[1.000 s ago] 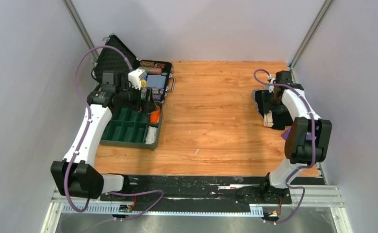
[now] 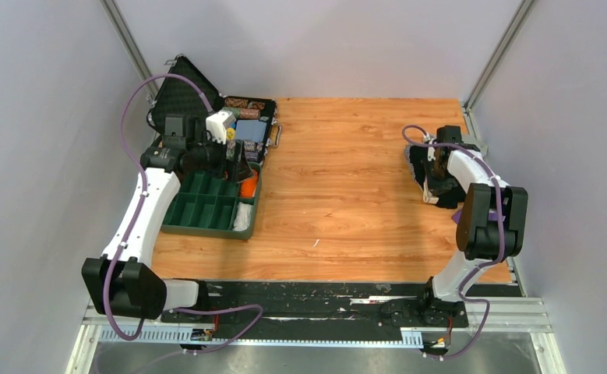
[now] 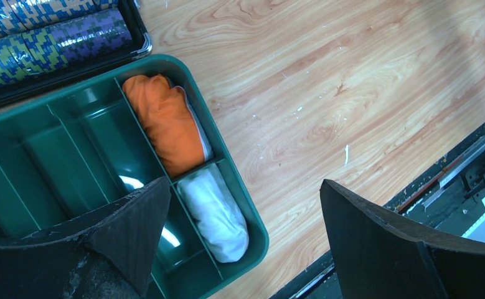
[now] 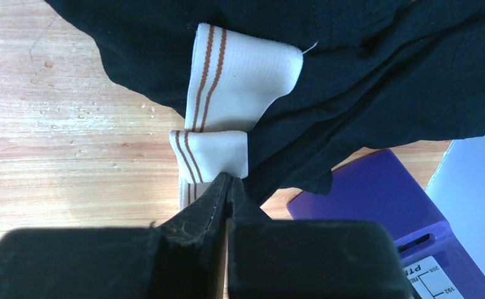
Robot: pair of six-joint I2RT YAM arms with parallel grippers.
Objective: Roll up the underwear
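Dark underwear [image 4: 376, 81] with a white striped waistband [image 4: 240, 75] lies bunched at the table's right edge, also in the top view [image 2: 448, 202]. My right gripper is shut, its tips on the folded-over piece of waistband; whether cloth is pinched between them is unclear. My left gripper hangs open over the green divided box [image 3: 47, 168], which holds an orange cloth roll [image 3: 165, 124] and a white one [image 3: 215, 215].
An open black case [image 2: 183, 86] with chips stands behind the box. A purple object [image 4: 370, 193] and a pale blue one [image 4: 476, 180] lie beside the underwear. The table's middle [image 2: 331, 187] is clear.
The right arm has moved down and slightly left over the underwear in the top view. The left arm has stayed put.
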